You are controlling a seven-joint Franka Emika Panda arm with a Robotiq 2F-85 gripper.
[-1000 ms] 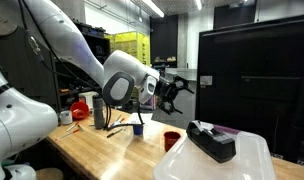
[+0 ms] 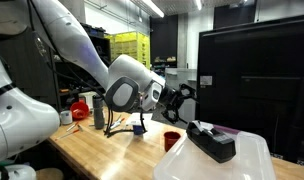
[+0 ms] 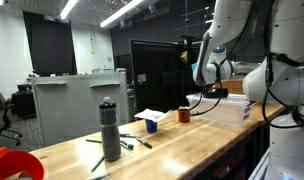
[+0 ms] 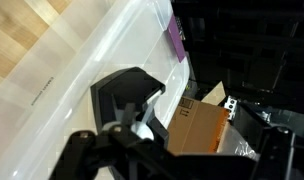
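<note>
My gripper (image 2: 180,98) hangs in the air above the table, with its fingers open and nothing seen between them. To its right and lower, a black box-like object (image 2: 214,144) with something light on top sits in a clear white bin (image 2: 254,158). The same black object (image 4: 132,92) lies below the hand in the wrist view, partly covered by the dark gripper parts. Beside the bin stands a red mug (image 2: 172,141), apart from the gripper. A blue cup (image 3: 151,122) is farther along the table.
A dark thermos (image 3: 110,132) and a red bowl (image 3: 18,164) stand at the table's other end. Several pens or tools (image 3: 98,162) lie near the thermos. Inside the bin is a purple item (image 4: 176,38). Bare wood shows along the front of the table.
The gripper has dipped and tilted slightly toward the bin since about a second ago. The objects have not moved.
</note>
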